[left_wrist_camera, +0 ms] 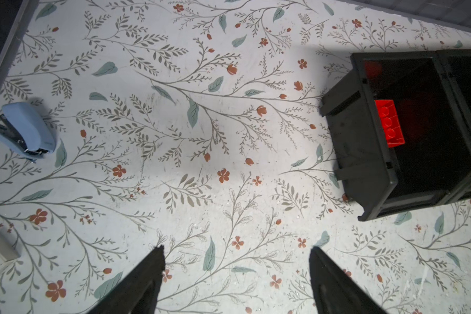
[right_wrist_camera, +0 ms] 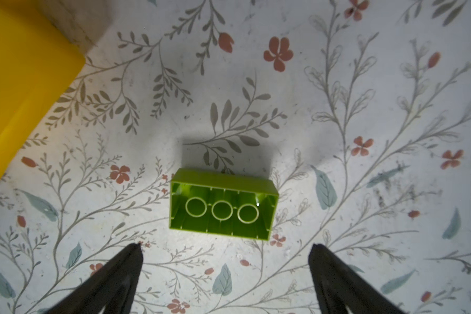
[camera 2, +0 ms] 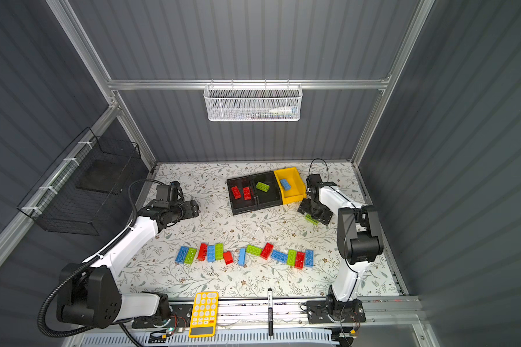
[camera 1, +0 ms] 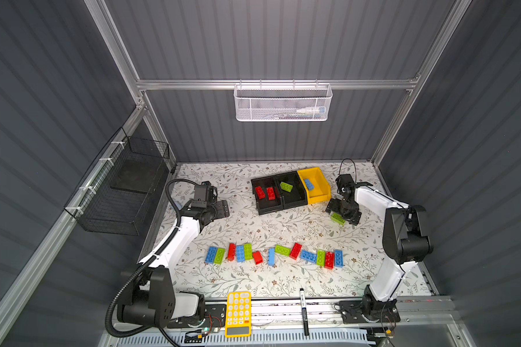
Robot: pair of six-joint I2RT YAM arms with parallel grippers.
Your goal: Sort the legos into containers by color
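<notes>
Below my right gripper lies a green brick (right_wrist_camera: 222,209), upside down with its hollow side up. That gripper is open, its fingers wide apart and nothing between them. My left gripper also stands open and empty, over bare table left of the containers. Red bricks (camera 1: 270,193) lie in the left black bin (camera 1: 267,210), a green brick (camera 1: 286,186) in the right black bin (camera 1: 295,204), and a blue brick (camera 1: 309,184) in the yellow bin (camera 1: 319,199). Across the front runs a row of mixed bricks, among them a red one (camera 1: 295,250) and a blue one (camera 1: 271,256).
A blue stapler (left_wrist_camera: 28,130) rests at the far left of the table. At the front edge are a yellow calculator (camera 1: 238,312) and a pen (camera 1: 304,312). Bare table lies between the bins and the brick row.
</notes>
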